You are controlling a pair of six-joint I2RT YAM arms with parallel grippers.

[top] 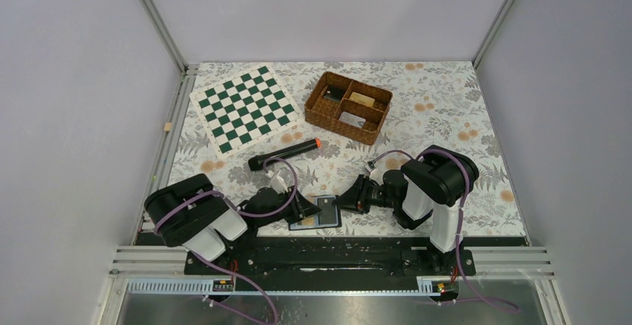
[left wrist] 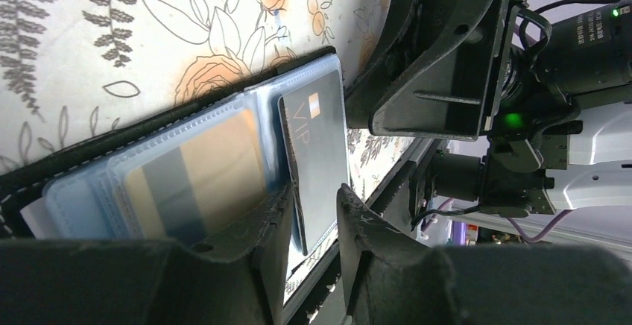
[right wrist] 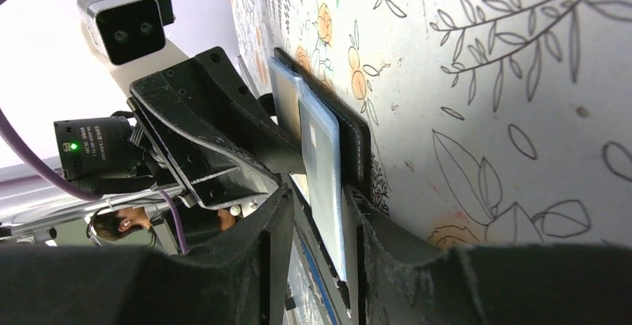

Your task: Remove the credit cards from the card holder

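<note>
An opened card holder (top: 328, 225) with a black border and clear blue-tinted sleeves lies at the table's front edge. A dark grey VIP card (left wrist: 319, 135) sits in its right-hand sleeve, its left edge lifted a little. My left gripper is open, fingertips on either side of that raised edge. In the other sleeve lies a beige card (left wrist: 197, 180) with a grey stripe. My right gripper stands part open at the holder's right side, with only the sleeve reaching between its fingers and the black cover (right wrist: 358, 142) outside them; a gap shows by one finger.
Behind the holder lies a black microphone (top: 285, 153). A woven basket (top: 339, 125) with several compartments stands farther back, and a green-and-white chessboard (top: 246, 109) lies at the back left. Right of the basket the table is clear.
</note>
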